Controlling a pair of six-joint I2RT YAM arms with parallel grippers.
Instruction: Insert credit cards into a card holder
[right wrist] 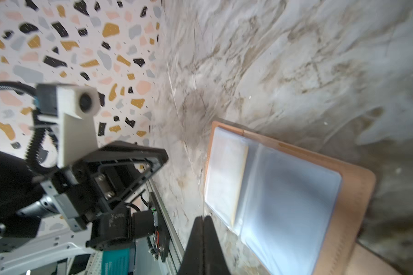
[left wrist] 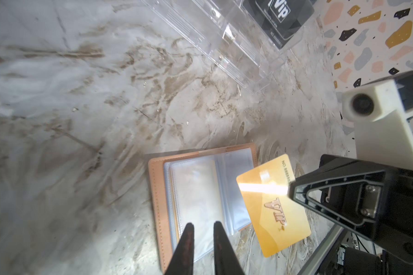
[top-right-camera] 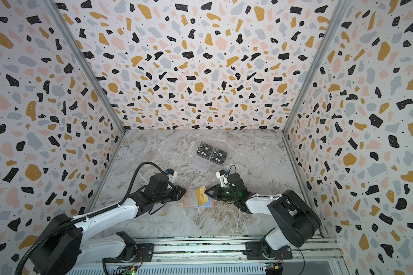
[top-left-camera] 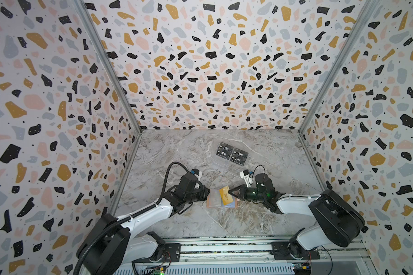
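My right gripper point(top-left-camera: 234, 191) is shut on a gold VIP card point(left wrist: 273, 210), held above the right side of the card holder point(left wrist: 197, 201), which lies open with clear sleeves and a tan edge. The card is hidden in the right wrist view, where the holder's sleeves point(right wrist: 289, 210) show beside the fingertips. My left gripper is at the holder's left, its fingertips slightly apart with nothing seen held between them.
A clear tray point(left wrist: 206, 41) of black VIP cards point(top-left-camera: 224, 150) stands at the back centre. The marble table point(top-left-camera: 165, 146) is clear around it, with patterned walls on three sides.
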